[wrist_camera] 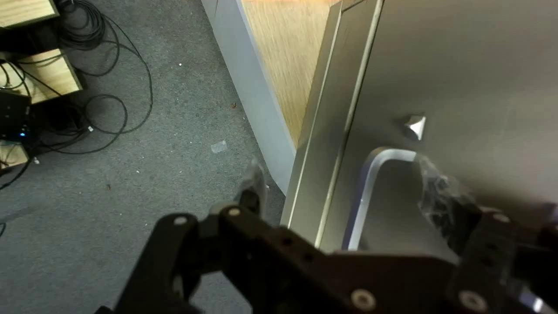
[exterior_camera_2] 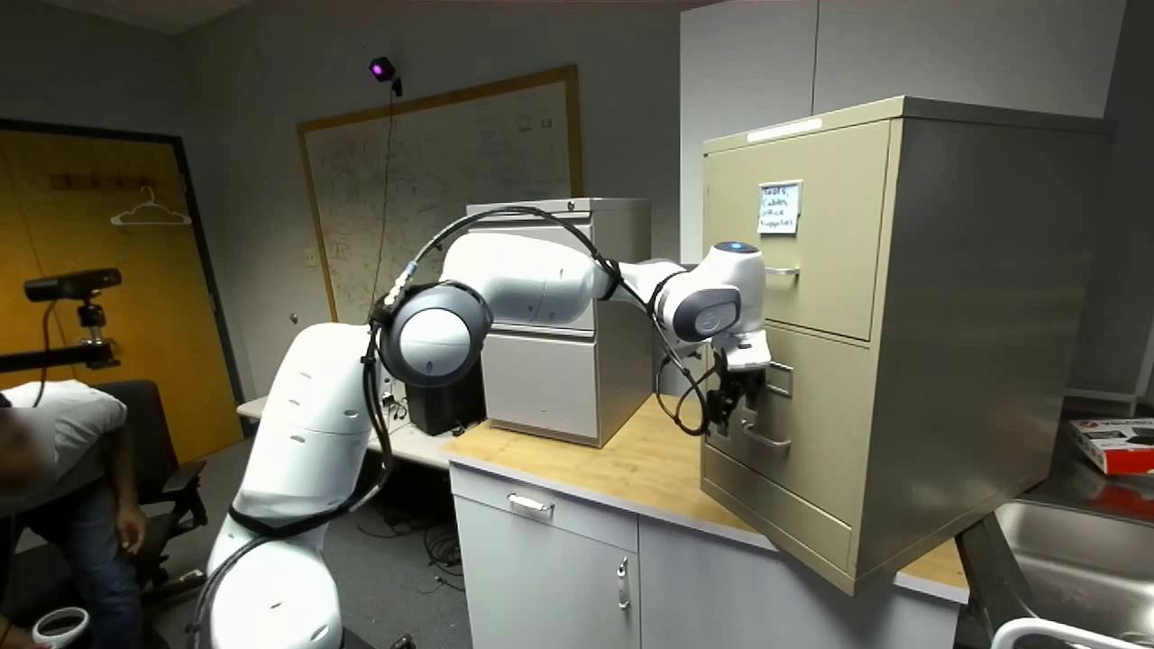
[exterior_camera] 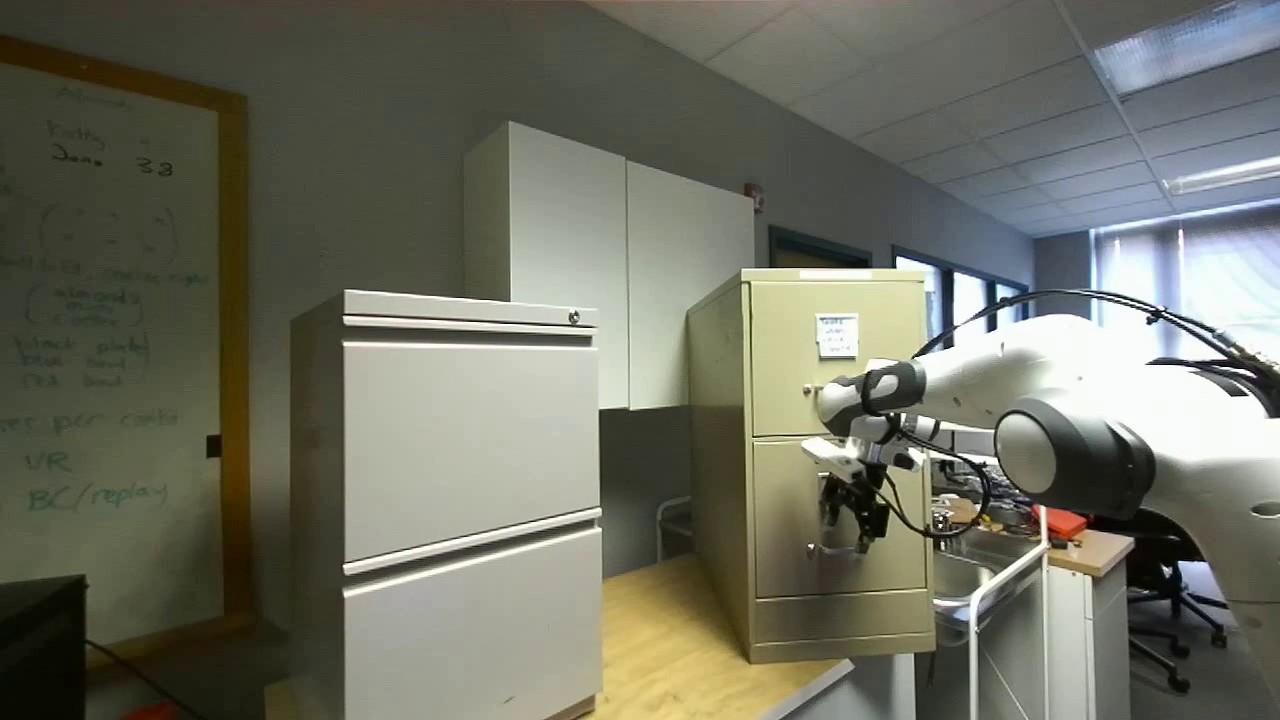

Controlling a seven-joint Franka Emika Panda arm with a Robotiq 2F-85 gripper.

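Note:
The beige file cabinet (exterior_camera_2: 806, 292) has two tall drawers, both shut. On its lower drawer is a silver bar handle (wrist_camera: 369, 180), with a small lock knob (wrist_camera: 416, 126) nearby. My gripper is open in front of that drawer, its two fingers wide apart. In the wrist view the handle appears between them; the clear-wrapped finger (wrist_camera: 439, 193) overlaps one end of it, and whether they touch I cannot tell. The other finger (wrist_camera: 253, 183) shows against the floor. Seen from outside, the gripper (exterior_camera: 854, 510) is just above the lower handle (exterior_camera: 843, 552).
The upper drawer handle (exterior_camera_2: 782, 270) is close to my wrist. A grey two-drawer cabinet (exterior_camera: 468, 456) stands on the same wooden counter (exterior_camera_2: 563, 465). A sink (exterior_camera_2: 1082, 562) lies beside the beige cabinet. Cables (wrist_camera: 117, 78) lie on the floor, and a person (exterior_camera_2: 76, 465) sits at the far left.

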